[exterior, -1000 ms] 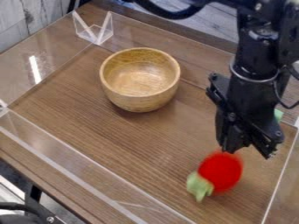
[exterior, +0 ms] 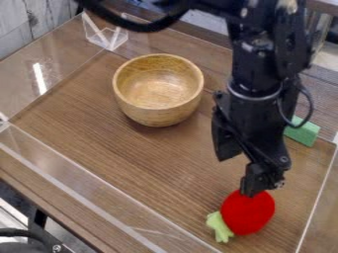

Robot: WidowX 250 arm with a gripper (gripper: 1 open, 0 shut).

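Note:
The black gripper [exterior: 248,158] hangs above a red object [exterior: 248,211] with a pale green tip, perhaps a strawberry toy, lying at the lower right of the table. Its fingers are apart and open, with nothing seen between them.
A round wooden bowl [exterior: 156,89] sits at the upper left of the centre. A green block [exterior: 302,131] lies at the right, partly behind the arm. A clear container [exterior: 103,30] stands at the top left. The left and middle of the wooden table [exterior: 93,168] are clear.
The arm has shifted a little left, with the gripper remaining over the table above the red object.

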